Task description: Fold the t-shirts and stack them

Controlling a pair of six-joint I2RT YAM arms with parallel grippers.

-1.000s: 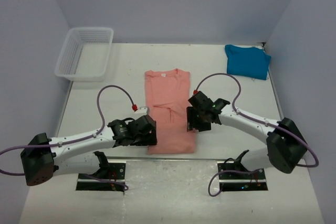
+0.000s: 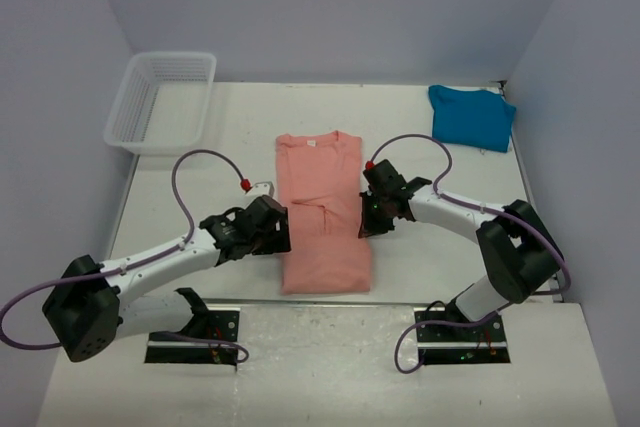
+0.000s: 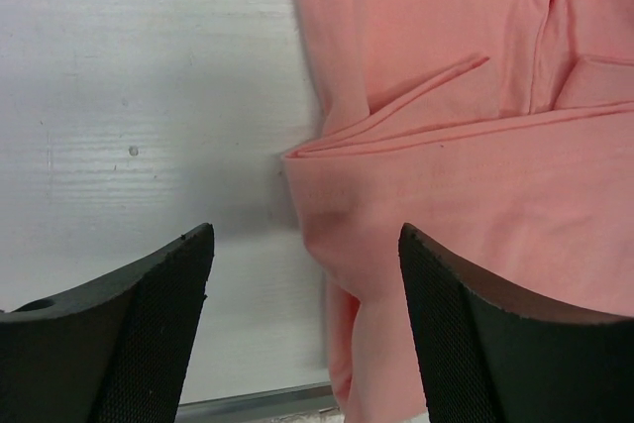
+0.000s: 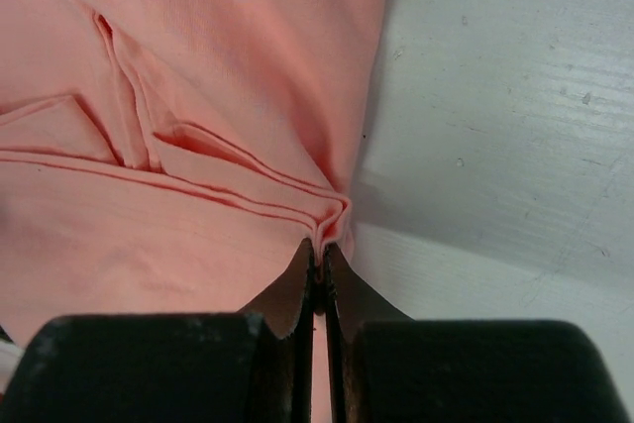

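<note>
A pink t shirt (image 2: 325,265) lies in the middle of the table, its collar end away from me and its lower part folded up into a straight edge across the body. In the right wrist view, my right gripper is shut with the pinched corner of that fold edge between its tips. At the opposite corner of the fold, my left gripper is open, its fingers (image 3: 158,314) apart above the pink cloth (image 3: 347,205); the corner shows between and beyond them.
A folded blue t shirt (image 2: 472,118) lies at the back right. An empty white basket (image 2: 160,145) stands at the back left. Bare table (image 2: 250,112) surrounds the pink shirt.
My left gripper has moved away from the front edge, up to the left fold corner. The right gripper has moved slightly away from me and shut at the right fold corner.
</note>
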